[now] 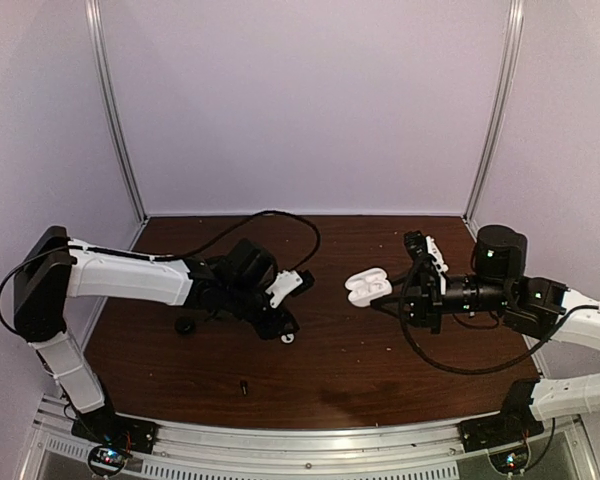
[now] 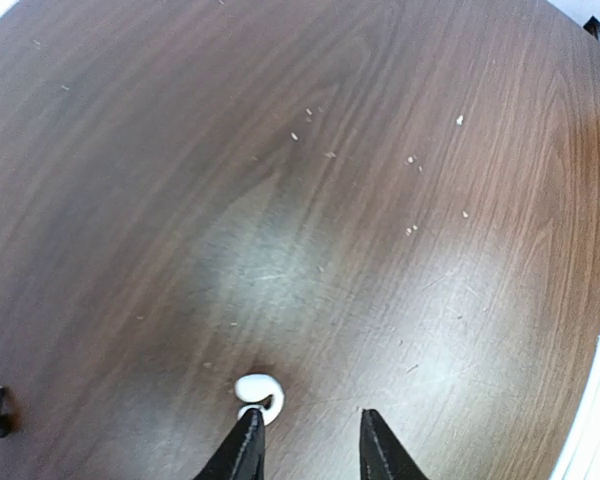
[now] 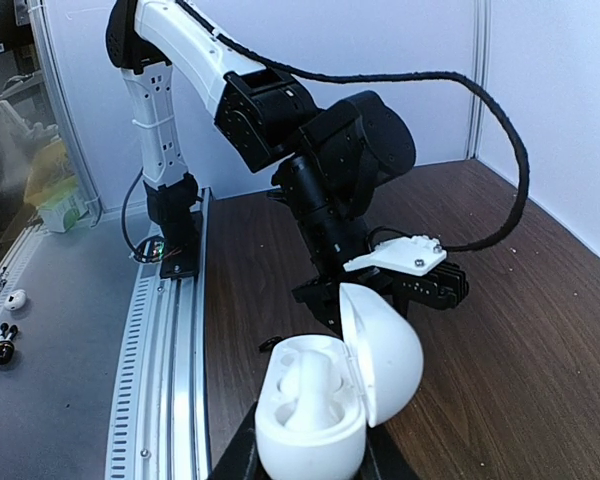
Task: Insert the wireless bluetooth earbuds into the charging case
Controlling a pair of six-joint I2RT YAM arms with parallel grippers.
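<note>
My right gripper is shut on the white charging case [image 3: 310,420], which is held raised with its lid open. One slot in it looks filled or shaped with a white piece; I cannot tell which. My left gripper hovers above the table, fingers apart with nothing between them. Just beyond its fingertips, a small white earbud piece [image 2: 260,390] lies on the wood; in the top view this piece [image 1: 287,338] shows at the edge of the left gripper's body.
A small black object [image 2: 2,410] lies on the table, and a round black item [image 1: 185,326] is at the left. The dark wooden table [image 1: 360,370] is mostly clear. The left arm's cable loops above it.
</note>
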